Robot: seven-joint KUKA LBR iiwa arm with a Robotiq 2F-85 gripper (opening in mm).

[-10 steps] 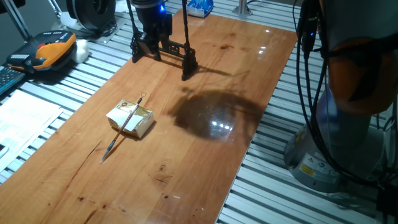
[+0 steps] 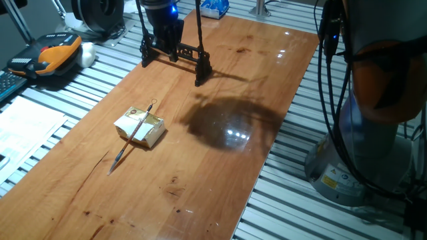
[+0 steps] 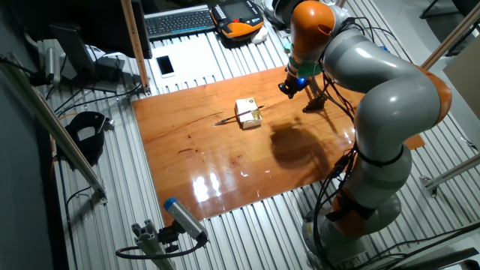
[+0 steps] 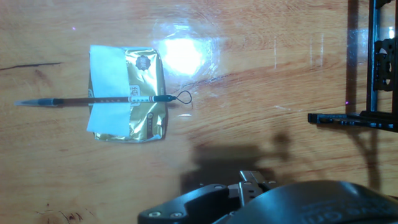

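A calligraphy brush (image 4: 74, 101) with a reddish-brown handle and a loop at one end lies across a small gold pack (image 4: 146, 127). Between the brush and the pack is a pale paper strip (image 4: 109, 68). Both ends of the brush overhang the pack. Up near the black stand, my gripper (image 2: 172, 55) hangs above the board, well apart from pack and brush. Only part of the gripper shows at the bottom of the wrist view, so how far its fingers are apart is unclear. No object shows in its grasp.
The black stand (image 2: 203, 63) with tall uprights is close by the gripper. The wooden board (image 2: 200, 173) is otherwise mostly bare. A blue packet (image 2: 213, 8) lies at its far end; an orange-and-black device (image 2: 50, 53) sits off the board.
The gripper's finger parts stand slightly differently from one second ago, with the lower part shifted right in exterior view 1. Pack, brush and stand have stayed in place.
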